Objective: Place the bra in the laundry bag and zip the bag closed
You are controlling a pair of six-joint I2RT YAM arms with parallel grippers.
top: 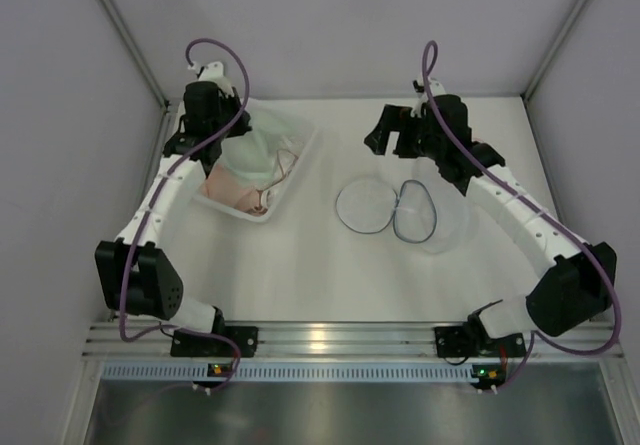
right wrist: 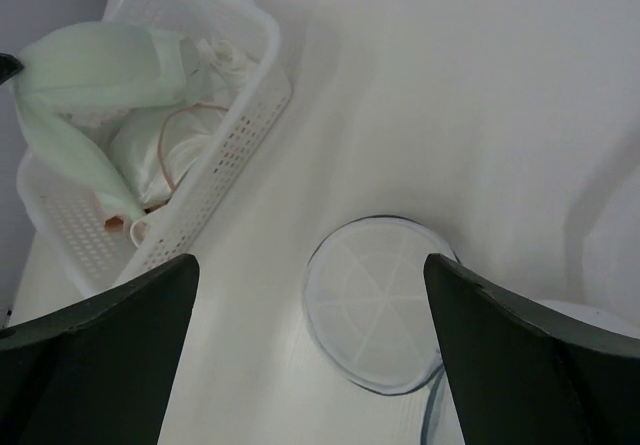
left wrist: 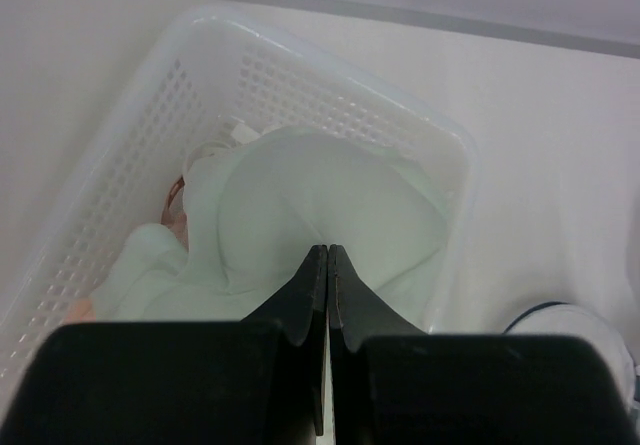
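Observation:
A white plastic basket (top: 285, 190) at the left holds pale green fabric (left wrist: 320, 200), a pink piece (top: 230, 190) and white items with thin straps. My left gripper is shut over the basket, with the green fabric gathered at its tips, as the right wrist view shows. A round mesh laundry bag (top: 366, 205) lies at the centre, its blue-edged lid beside it. My right gripper (top: 385, 130) hangs open above and behind the bag, nothing between its fingers. I cannot tell which piece in the basket is the bra.
The white table (top: 310, 275) is clear at the front and between the basket and the back middle. Walls close in at the back and both sides, with the basket near the left one.

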